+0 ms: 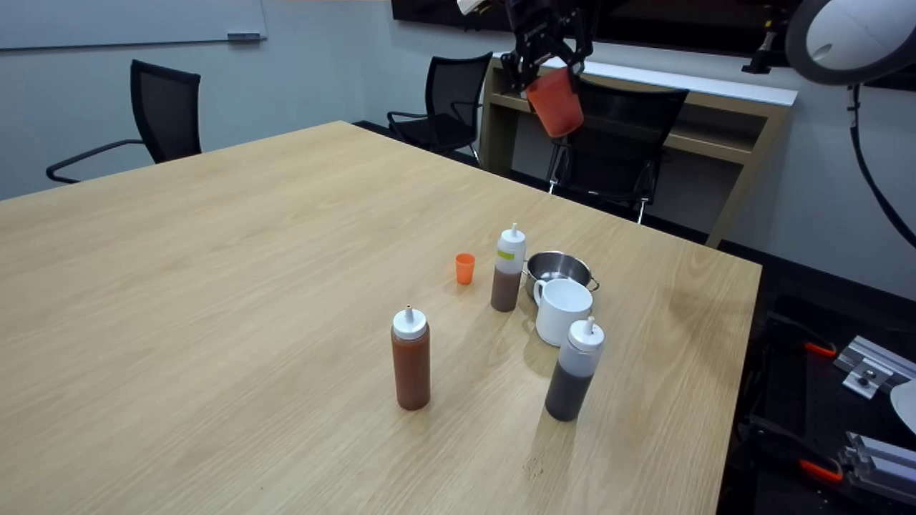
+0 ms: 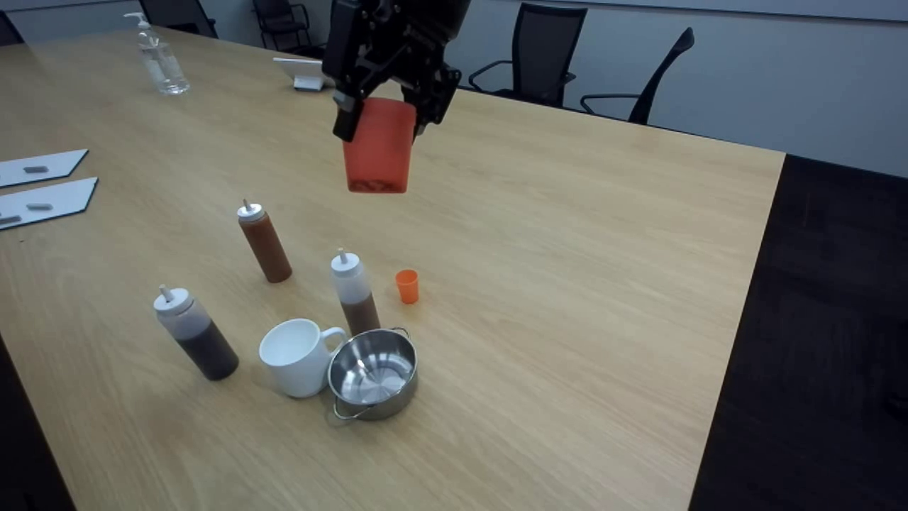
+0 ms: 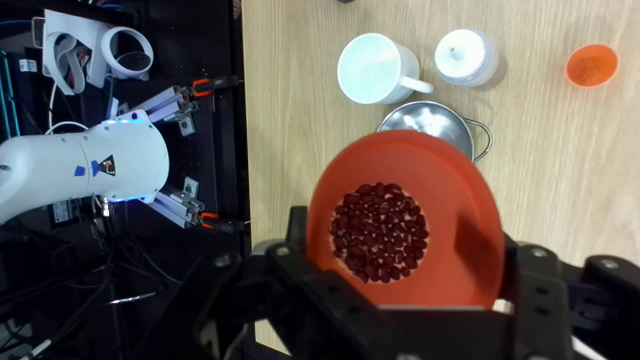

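My gripper [image 2: 383,119] is shut on a large red cup [image 2: 379,157], one finger at either side of its upper part. The cup hangs high above the table, slightly tilted in exterior view 1. Dark red beans [image 3: 381,233] lie at its bottom in the wrist view. Below stand a steel pot [image 2: 372,375] with wire handles, empty as far as I see, and a white mug [image 2: 295,358] close against it. A small orange cup [image 2: 408,287] stands apart on the table; the wrist view shows something grainy in it.
Three squeeze bottles stand around the mug and pot: a brown one [image 1: 411,360], a dark one [image 1: 573,370] and a half-filled one [image 1: 507,270]. A sanitizer bottle [image 2: 162,56] is far off. Much of the table is bare.
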